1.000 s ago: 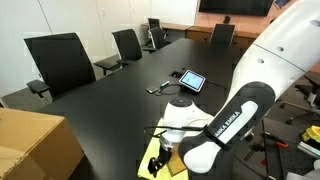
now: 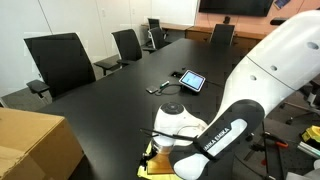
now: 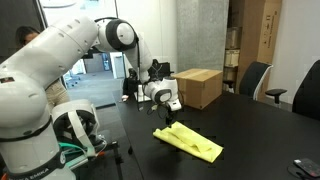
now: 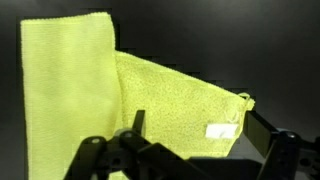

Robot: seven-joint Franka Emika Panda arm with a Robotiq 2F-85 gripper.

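A yellow cloth [image 4: 165, 108] lies on the dark table, with a folded strip [image 4: 70, 75] along its left side in the wrist view. Close to its right corner are a white label [image 4: 222, 131] and a small hanging loop [image 4: 245, 97]. My gripper is open, its fingers wide apart with only the cloth's surface showing between them. In exterior view 2 the gripper [image 3: 168, 121] is over the far part of the cloth [image 3: 200, 147]. Contact between fingertips and cloth cannot be made out. The arm hides much of the cloth in exterior view 1.
A cardboard box [image 2: 35, 145] stands at the table's left side in exterior view 1. Farther down the table lie a tablet [image 2: 192, 80] and a dark cable [image 2: 160, 88]. Black chairs [image 2: 60, 65] line the edge. Bare table surrounds the cloth.
In exterior view 1 the gripper and forearm have shifted a little left and turned slightly. The hand covers a different part of the cloth now. Box and tablet are unmoved.
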